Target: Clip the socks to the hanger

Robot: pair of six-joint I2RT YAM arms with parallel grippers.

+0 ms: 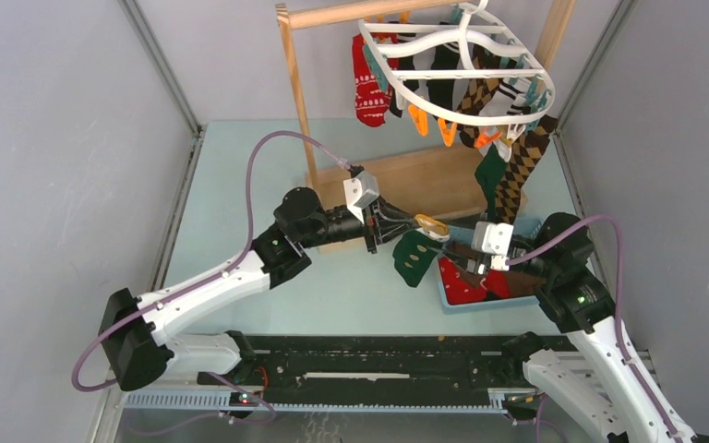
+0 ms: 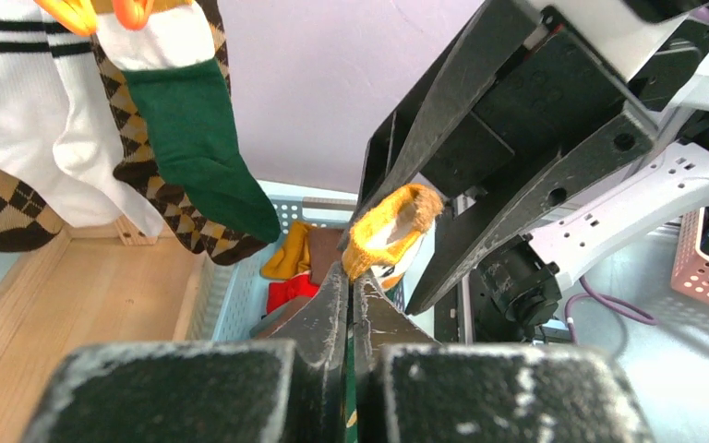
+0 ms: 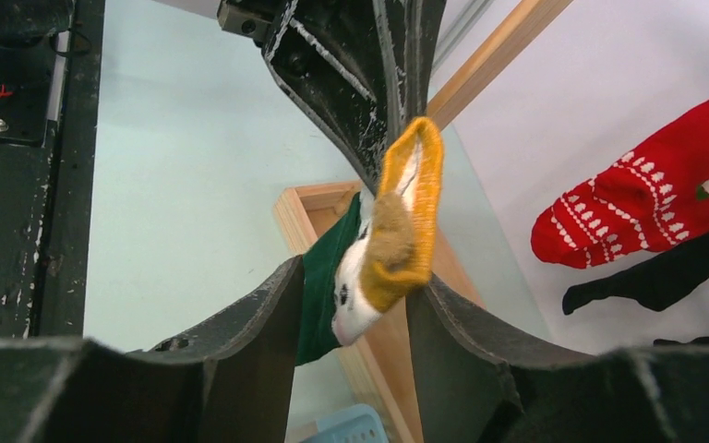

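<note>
A green sock with a white band and yellow cuff (image 1: 431, 226) hangs between the two arms, its green foot (image 1: 413, 258) downward. My left gripper is shut on the edge of that yellow cuff (image 2: 386, 227). Part open, my right gripper has its fingers (image 3: 452, 341) on either side of the sock, with the cuff (image 3: 411, 208) between them; whether they touch it, I cannot tell. The white hanger (image 1: 466, 74) is at the top, with orange clips (image 1: 418, 118) along its front edge. A matching green sock (image 2: 198, 138) hangs from it.
Other socks hang on the hanger, including a red one (image 1: 369, 88) and a brown checked one (image 1: 522, 166). Below the right arm stands a blue basket (image 1: 489, 305) holding more socks. A wooden frame (image 1: 297, 83) borders the hanger's left. The table's left half is clear.
</note>
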